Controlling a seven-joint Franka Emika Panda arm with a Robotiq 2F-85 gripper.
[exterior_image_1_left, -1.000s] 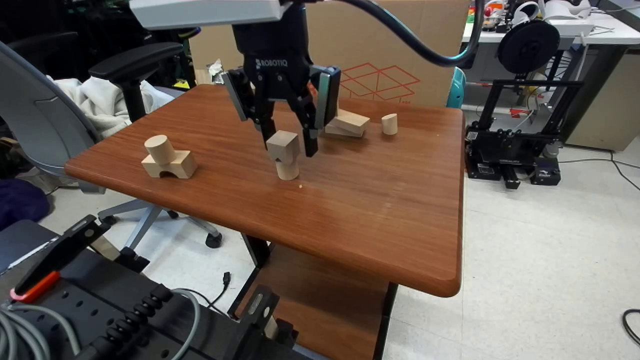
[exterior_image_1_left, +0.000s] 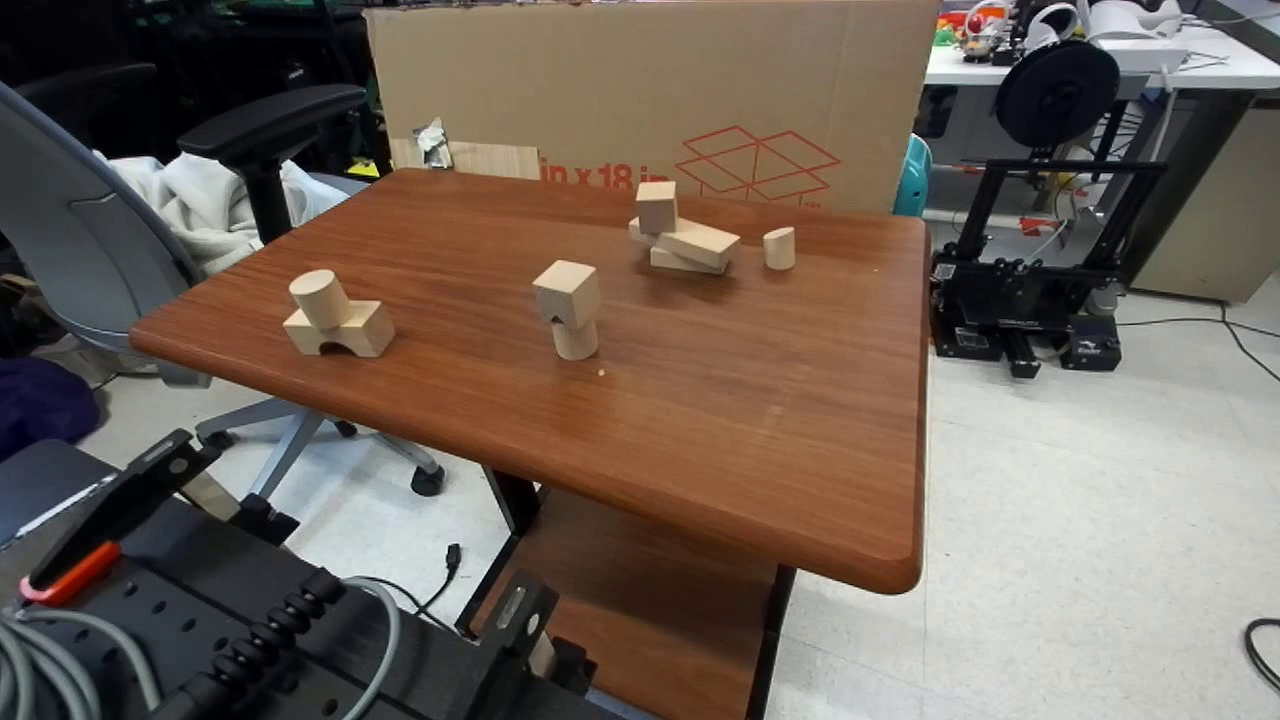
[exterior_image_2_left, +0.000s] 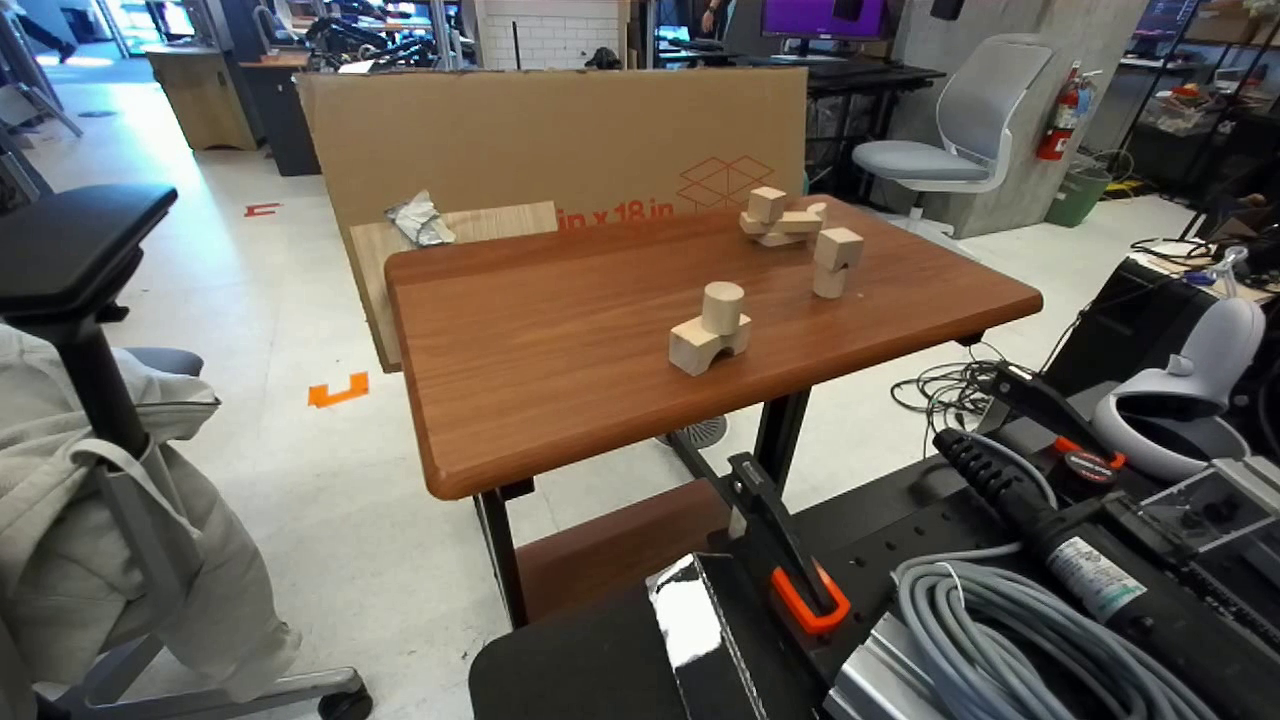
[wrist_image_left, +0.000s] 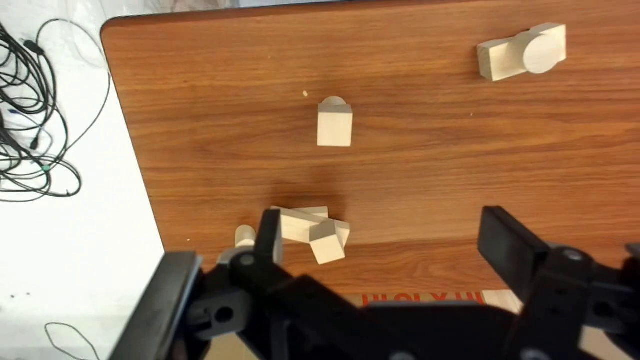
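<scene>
Near the table's middle, a wooden cube (exterior_image_1_left: 566, 292) rests on a short cylinder (exterior_image_1_left: 576, 341). Another cylinder (exterior_image_1_left: 319, 299) stands on an arch block (exterior_image_1_left: 360, 330) at the left in the first exterior view. Toward the cardboard, a small block (exterior_image_1_left: 656, 206) sits on crossed flat blocks (exterior_image_1_left: 699, 244), with a slant-topped cylinder (exterior_image_1_left: 780, 248) standing alone beside them. My gripper is open, its dark fingers (wrist_image_left: 510, 249) wide apart with nothing between them. It hangs high over the table in the wrist view; neither exterior view has it in frame.
A large cardboard sheet (exterior_image_1_left: 480, 72) stands along one long side of the brown table (exterior_image_1_left: 768, 444). Bare tabletop lies between the block groups. A dark bench with clamps and cables (exterior_image_2_left: 1020, 624) borders the opposite side.
A second ago my gripper stood around the cube stack, fingers apart. Now the arm has left the first exterior view, and the cube remains on its cylinder.
</scene>
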